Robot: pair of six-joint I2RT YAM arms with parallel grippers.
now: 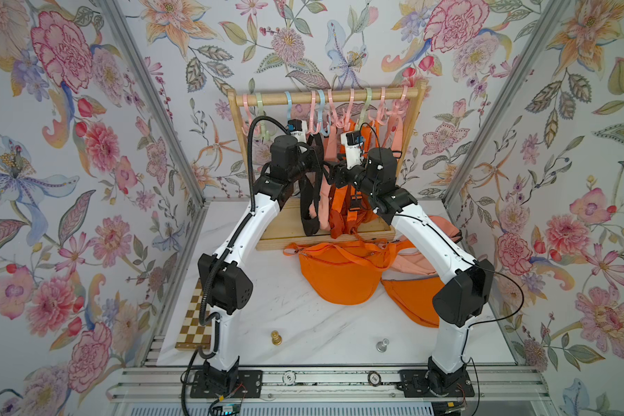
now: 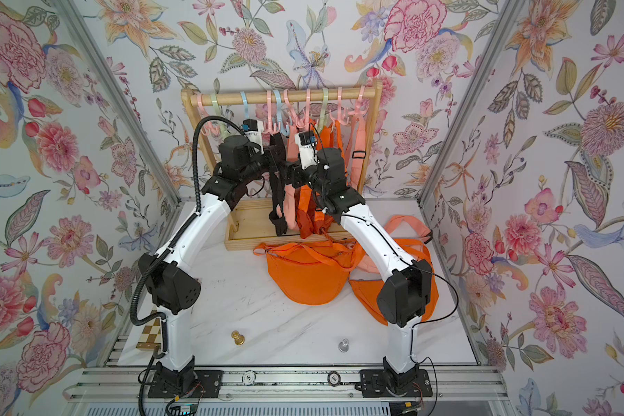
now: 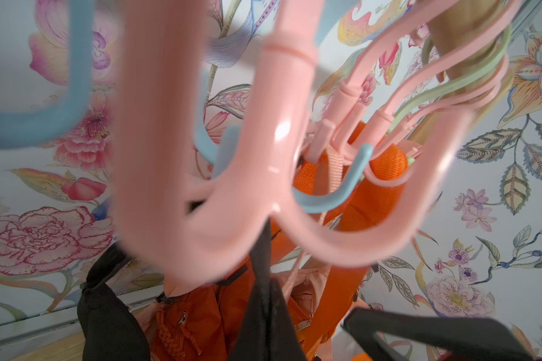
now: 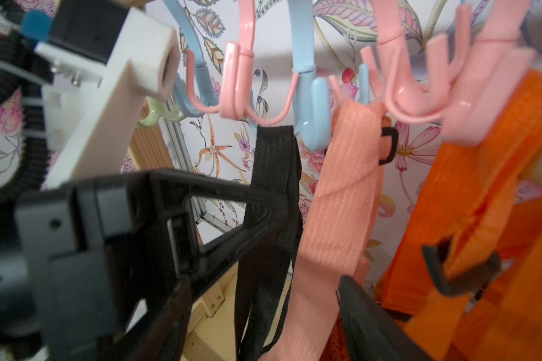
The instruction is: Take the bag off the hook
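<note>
In the right wrist view, a black strap [image 4: 263, 156] hangs below the pink and blue hooks, with a pink strap [image 4: 337, 198] beside it. My left gripper is shut under a large pink hook; its finger frame crosses in front of the black strap in the right wrist view. I cannot tell whether thin strap lies between its fingers. My right gripper has its fingers apart, low in front of the black and pink straps. Both grippers almost meet at the hanging bags in the top left view.
A wooden rack [image 1: 326, 97] carries several hooks and orange bags [image 4: 427, 222]. On the table lie an orange bag [image 1: 339, 277] and another at the right. A gold piece [image 1: 276, 337], a silver piece [image 1: 382, 344] and a chessboard [image 1: 192, 322] lie near the front.
</note>
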